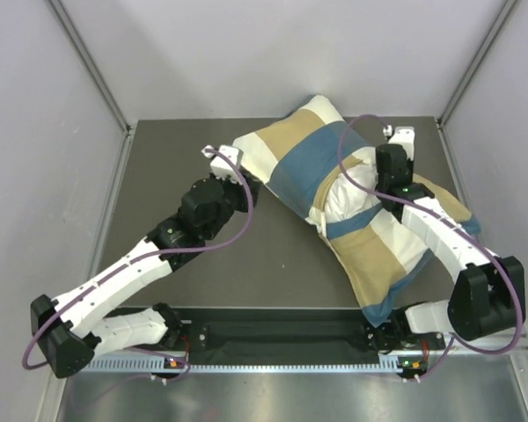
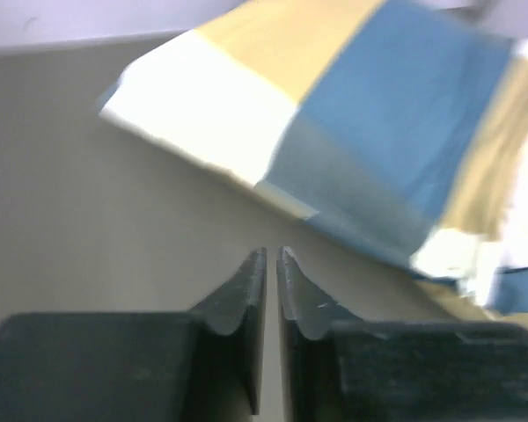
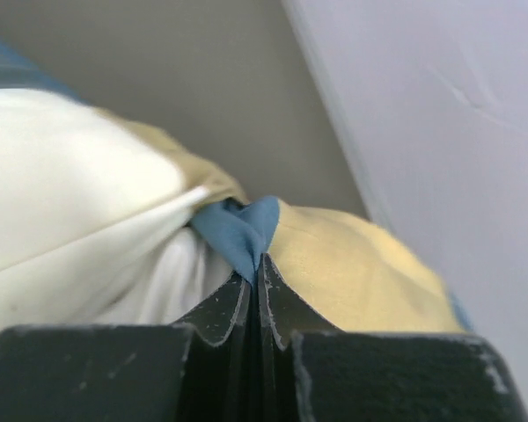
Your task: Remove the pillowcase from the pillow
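Note:
The striped pillowcase [image 1: 310,163] in white, tan and blue lies slantwise over the right half of the table. Crumpled white cloth, likely the pillow [image 1: 341,204], shows between its upper part and a loose striped flap [image 1: 380,257]. At the right, my right gripper is shut on the blue hem [image 3: 243,227] of the pillowcase; the arm hides this spot from above. My left gripper stands clear of the cloth, left of its lower edge, with its fingers almost together and nothing between them.
The grey table [image 1: 172,154] is bare on the left and in the front middle. Pale walls [image 1: 273,53] rise behind and at both sides; the right one is near my right arm [image 1: 440,233].

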